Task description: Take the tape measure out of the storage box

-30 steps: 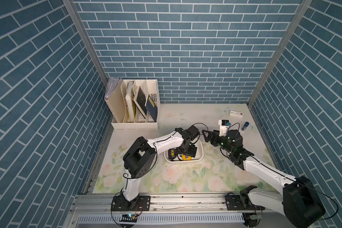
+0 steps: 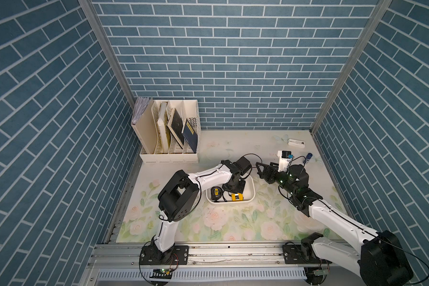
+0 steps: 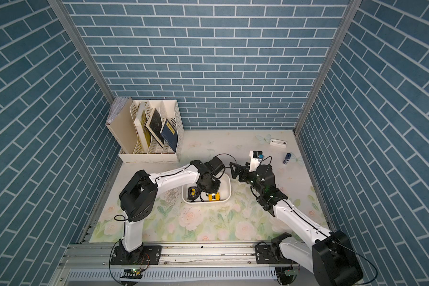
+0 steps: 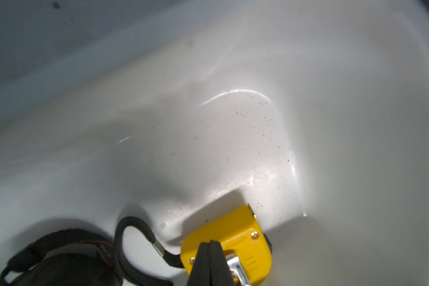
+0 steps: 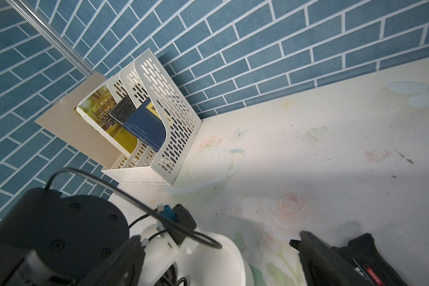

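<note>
A white storage box [image 2: 250, 194] sits mid-table under my left arm. In it lie a yellow tape measure [image 2: 237, 197] [image 4: 233, 224] with a black strap and a black item with a yellow label [image 2: 216, 192]. My left gripper is shut, its fingertips over the yellow tape measure, nothing visible between them. My right gripper stands open beside the box's right side, with nothing held.
A white file organiser [image 2: 169, 157] with books and folders stands at back left. A white bar [image 2: 296, 142] and a blue cylinder [image 2: 308, 156] lie at back right. The front table area is clear.
My left gripper has shifted slightly, leaving more of the yellow tape measure visible from above. Its fingers have closed but missed the yellow tape measure, which still lies in the storage box. My right arm has moved slightly rightward.
</note>
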